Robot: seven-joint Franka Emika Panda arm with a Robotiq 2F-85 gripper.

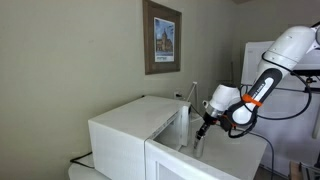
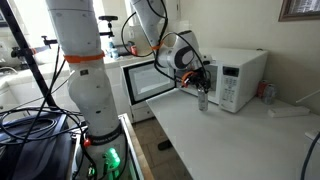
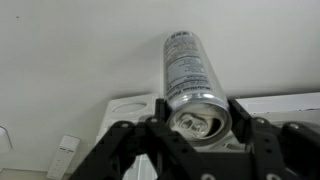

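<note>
My gripper is shut on a silver can (image 3: 187,70), with its dark fingers around the top rim. The wrist view shows the can's lid facing the camera and fine print down its side. In exterior view 2 the can (image 2: 203,101) is upright below the gripper, at the white table, in front of the microwave (image 2: 243,76). Exterior view 1 has the can (image 1: 200,147) to the right of the microwave's front. Whether its base touches the table cannot be told.
The microwave door (image 2: 155,79) stands wide open beside the arm. A red soda can and a silver one sit to the microwave's right. The front of the table (image 2: 220,145) is bare, and a wall picture (image 1: 162,38) hangs above.
</note>
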